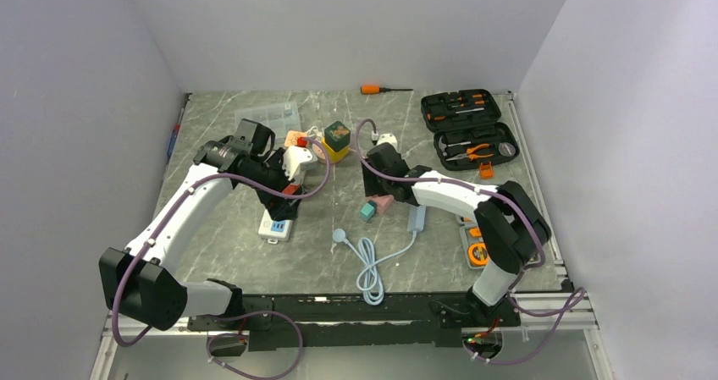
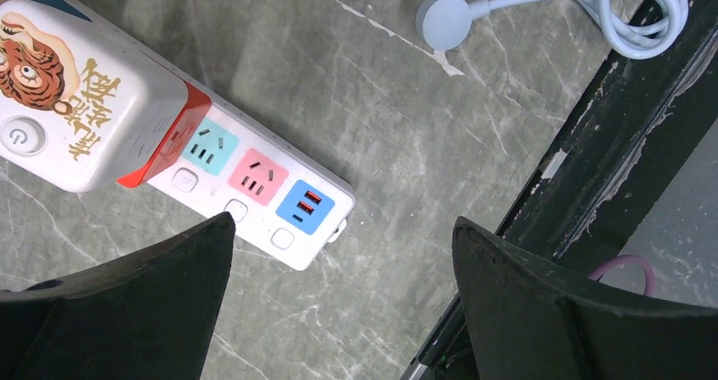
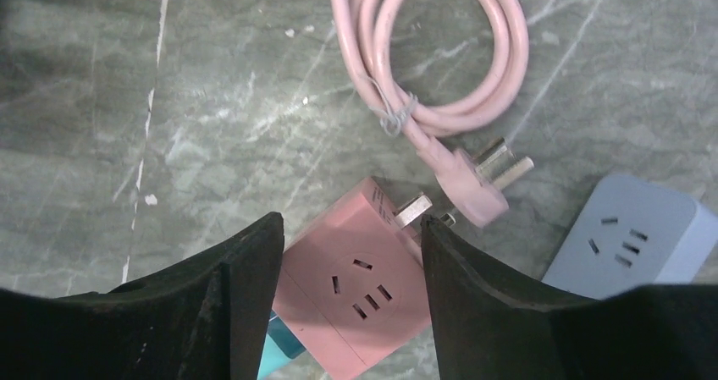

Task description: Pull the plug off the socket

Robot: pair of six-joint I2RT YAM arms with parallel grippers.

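Note:
In the right wrist view a pink cube plug (image 3: 351,291) with metal prongs (image 3: 412,210) lies between the spread fingers of my right gripper; its sides come close to both fingertips, and contact is unclear. A teal cube (image 3: 284,346) sits partly hidden beside it. Right of the prongs is a pink corded plug (image 3: 470,190) with bare pins. A pale blue socket block (image 3: 635,236) has empty slots. My left gripper is open above a white power strip (image 2: 279,190), whose visible colored outlets are empty.
A white tiger-print box (image 2: 93,92) covers part of the power strip. A pale blue cable (image 1: 370,278) is coiled near the front edge. A black tool case (image 1: 470,130) lies open at back right. Table space between the arms is mostly clear.

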